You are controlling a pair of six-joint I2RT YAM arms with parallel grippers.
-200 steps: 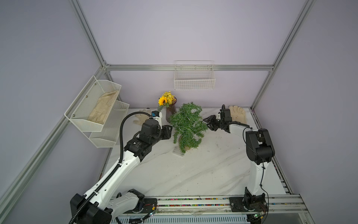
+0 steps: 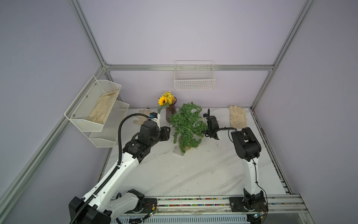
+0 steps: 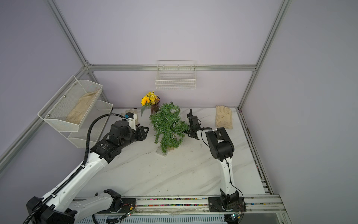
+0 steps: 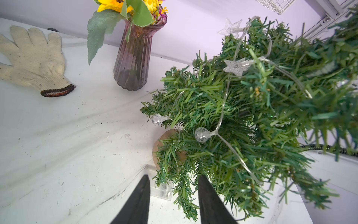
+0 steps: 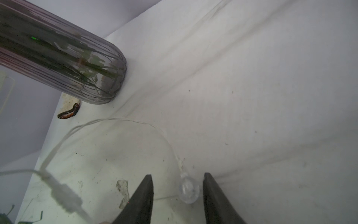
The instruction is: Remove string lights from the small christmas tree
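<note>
The small green tree [image 2: 188, 125] stands mid-table, threaded with a clear wire bearing stars [image 4: 235, 67] and bulbs [image 4: 202, 134]. My left gripper is open at the tree's left side, nothing visibly held. My right gripper is low at the tree's right side, fingers apart, with a clear bulb [image 5: 189, 190] on its wire between or just beyond the fingertips; whether it touches them I cannot tell.
A vase of yellow flowers [image 2: 170, 112] stands behind left of the tree. Gloves lie at the back left [image 4: 33, 56] and right [image 2: 237, 115]. Wire baskets [image 2: 194, 80] hang on the walls. The front table is clear.
The right arm has moved left toward the tree, its gripper turning. The left arm has shifted slightly left.
</note>
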